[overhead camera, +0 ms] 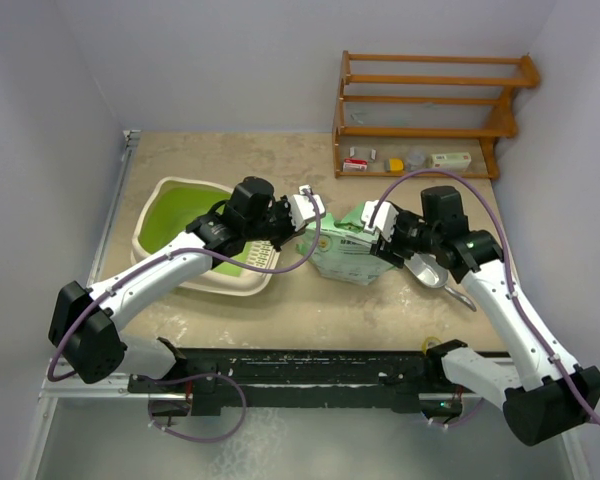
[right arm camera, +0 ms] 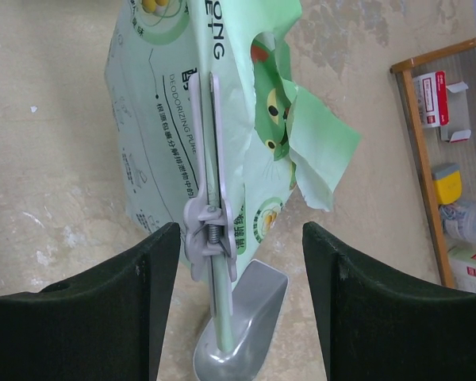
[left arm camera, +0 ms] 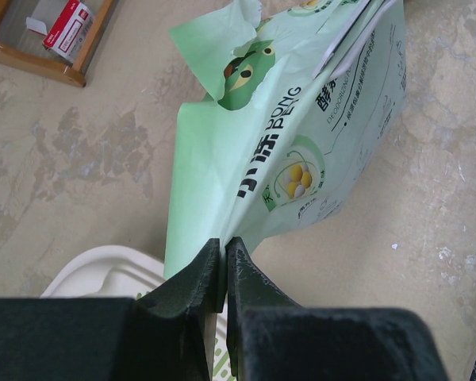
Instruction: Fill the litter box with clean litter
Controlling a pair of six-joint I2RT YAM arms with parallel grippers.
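The mint-green litter bag [overhead camera: 345, 260] stands between my grippers, its top torn, showing a cat print. My left gripper is shut on one end of the bag's folded top edge. A pale sealing clip [right arm camera: 210, 234] runs along the other end of that edge. My right gripper is part open around the clip, its fingers apart on either side and not touching it. The litter box [overhead camera: 160, 230], green inside with a white rim, lies at the left. A metal scoop [right arm camera: 250, 317] lies below the clip on the table.
A wooden shelf [overhead camera: 425, 130] with small boxes and containers stands at the back right. The front middle of the table [overhead camera: 330, 320] is bare, as is the back left.
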